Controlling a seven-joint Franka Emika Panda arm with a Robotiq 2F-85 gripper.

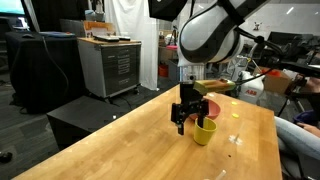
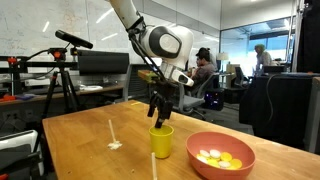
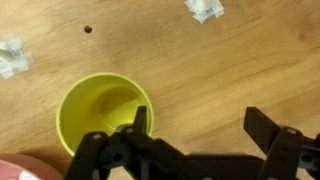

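Note:
A yellow cup (image 1: 204,133) stands upright on the wooden table, close to my gripper (image 1: 190,123). In the wrist view the open-topped cup (image 3: 82,112) lies at the left. One of my dark fingers (image 3: 141,120) overlaps its right rim, while the other finger (image 3: 262,130) is over bare wood. The fingers are wide open, with only table showing between them. In exterior view 2 my gripper (image 2: 158,128) is at about the height of the rim of the cup (image 2: 159,144); its fingertips partly merge with the cup there, so contact is unclear.
A red-pink bowl (image 2: 246,158) holding several yellow and white round pieces sits beside the cup. Pale tape bits (image 3: 205,8) and a white strip (image 2: 153,168) lie on the table (image 1: 110,150). Its wide left side in exterior view 1 is clear.

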